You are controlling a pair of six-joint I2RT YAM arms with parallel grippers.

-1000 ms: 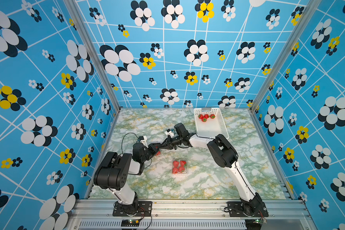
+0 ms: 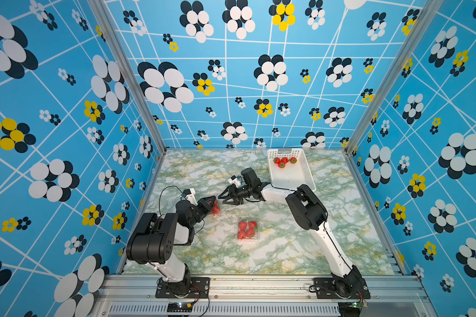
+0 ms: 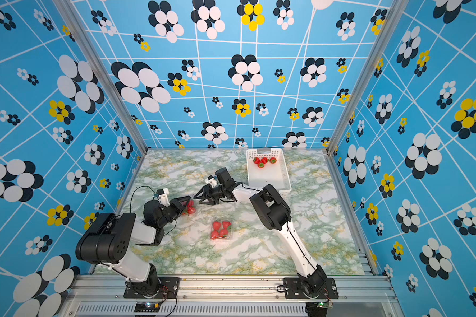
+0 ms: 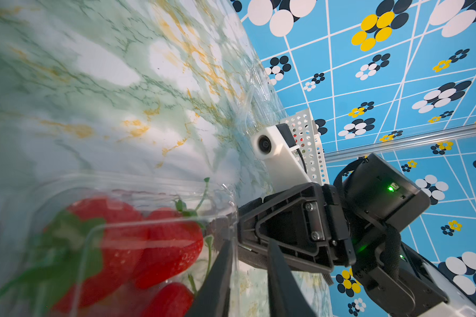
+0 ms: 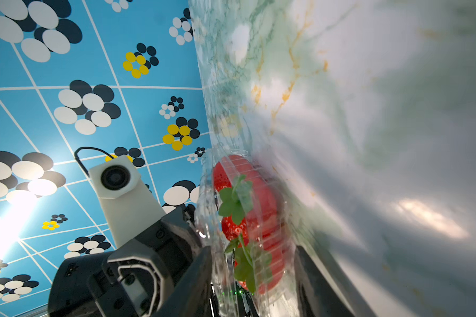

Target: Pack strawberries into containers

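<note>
A clear container of strawberries [image 4: 169, 243] sits at centre-left under both grippers; its clear plastic fills much of both wrist views. My left gripper [image 2: 214, 200] is at its near-left side, fingertips at the plastic's edge in the left wrist view. My right gripper [image 2: 222, 198] stands part open just to the right, its fingers either side of the plastic in the right wrist view; whether they touch it I cannot tell. A second container [image 2: 247, 230] holding strawberries lies nearer the front.
A white basket [image 2: 291, 177] with several strawberries [image 2: 282, 161] stands at the back right. Bare marble table [image 2: 343, 222] is free at the right and front. Both arms span the middle.
The left gripper has moved slightly left and up, away from the right one, which has moved a little toward the back, and more of the red fruit shows between them.
</note>
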